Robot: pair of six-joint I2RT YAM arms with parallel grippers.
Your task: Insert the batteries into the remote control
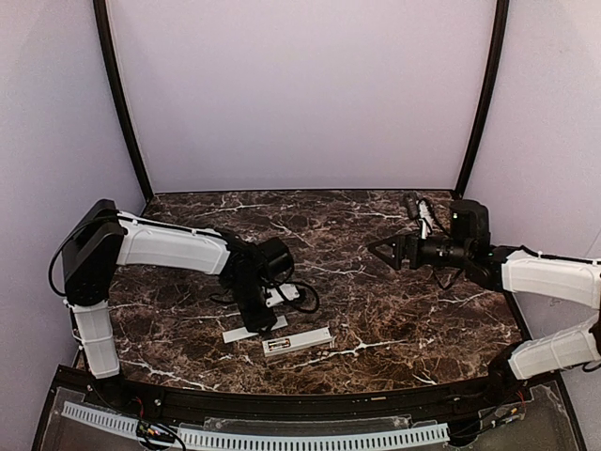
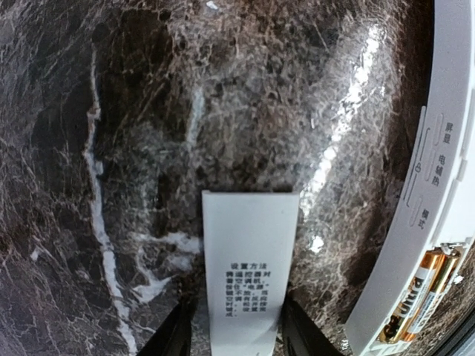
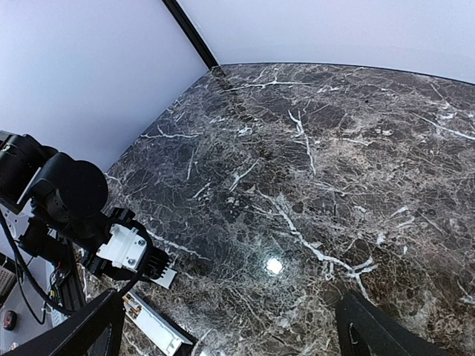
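Note:
The white battery cover (image 2: 251, 237) lies face up on the marble table, printed with text. My left gripper is low over it, its fingers part open on either side of the cover's near part. To its right lies the white remote (image 1: 310, 340), its compartment showing batteries (image 2: 412, 297) inside. My right gripper (image 1: 392, 254) hangs open above the right half of the table, with nothing between its fingers.
The marble table (image 1: 394, 348) is clear at the back and right. Walls (image 1: 66, 169) enclose it at the sides and back, and a dark rail runs along the front edge.

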